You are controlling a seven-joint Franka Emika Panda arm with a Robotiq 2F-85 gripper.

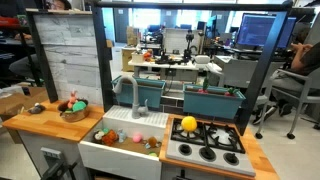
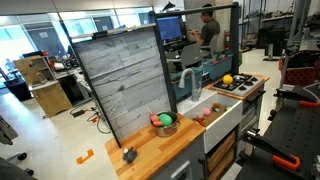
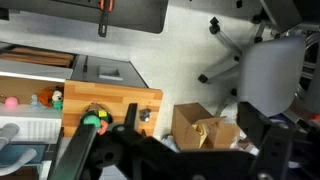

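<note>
My gripper stands open in the wrist view, its dark fingers wide apart and nothing held between them. Below it and to the left is a round basket with green and reddish things in it, on a wooden counter. The same basket is left of the sink in exterior view 1. A yellow ball rests on the stove. Colourful toys lie in the white sink. The gripper cannot be made out in either exterior view.
A small dark object sits on the counter near the basket. The faucet rises behind the sink. An open cardboard box is on the floor, and a black table borders the wrist view's top. Blue bins hang behind the stove.
</note>
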